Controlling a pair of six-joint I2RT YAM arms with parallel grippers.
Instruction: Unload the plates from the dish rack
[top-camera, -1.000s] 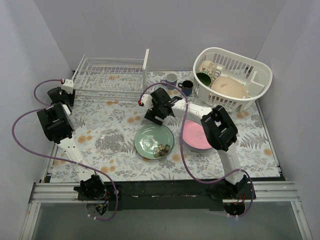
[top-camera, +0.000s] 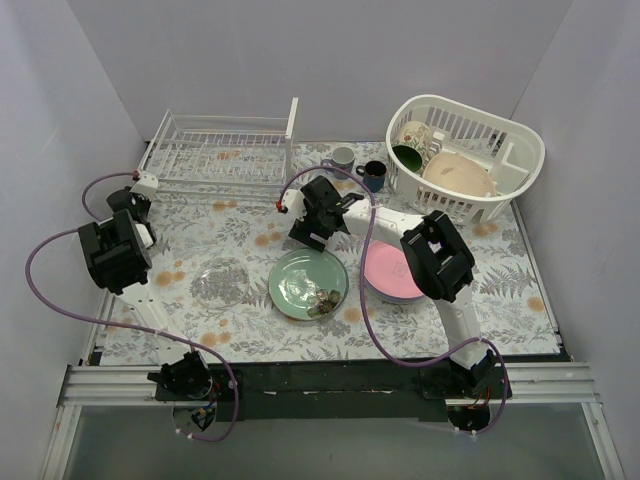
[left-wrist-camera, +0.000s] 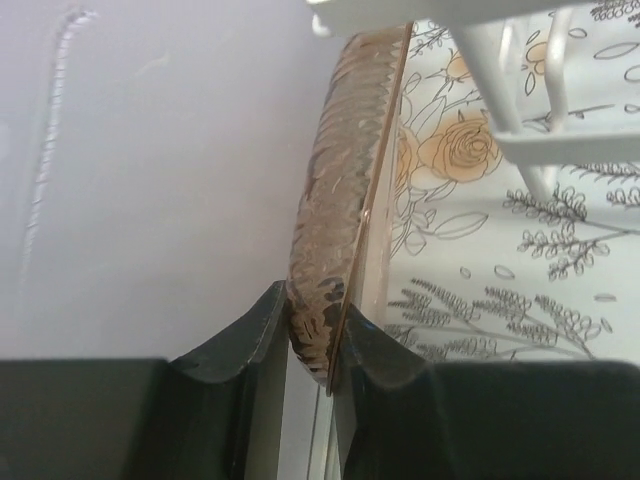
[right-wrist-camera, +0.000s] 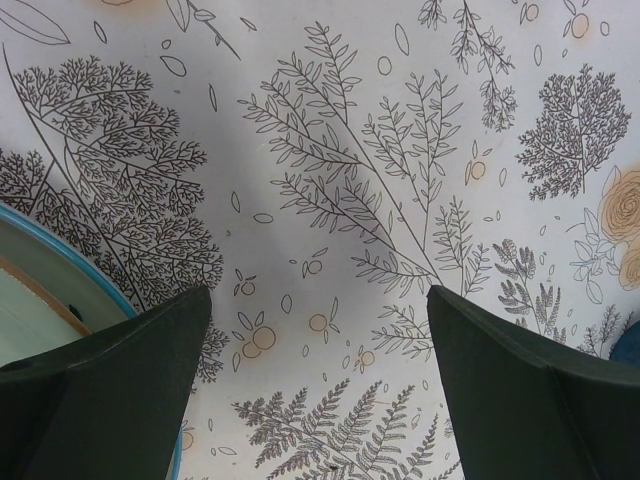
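Note:
In the left wrist view, a clear, ribbed glass plate (left-wrist-camera: 345, 170) stands on edge close to the side wall, with its near rim between the fingers of my left gripper. The fingers sit close against the rim on both sides; whether they are clamped on it is unclear. That arm is by the left end of the white dish rack (top-camera: 215, 155). My right gripper is wide open and empty above the cloth, at the far side of a green plate (top-camera: 300, 282). Another clear plate (top-camera: 220, 284) lies flat on the left, and a pink plate (top-camera: 393, 268) on the right.
A grey mug (top-camera: 343, 158) and a dark blue mug (top-camera: 373, 175) stand right of the rack. The white basket (top-camera: 530, 165) at the back right holds dishes. Walls close in the left and right sides. Patterned cloth is free between rack and plates.
My left gripper has shifted slightly to the right and toward the front, and has turned a little. The right arm, the plates lying on the table and the rack look unchanged.

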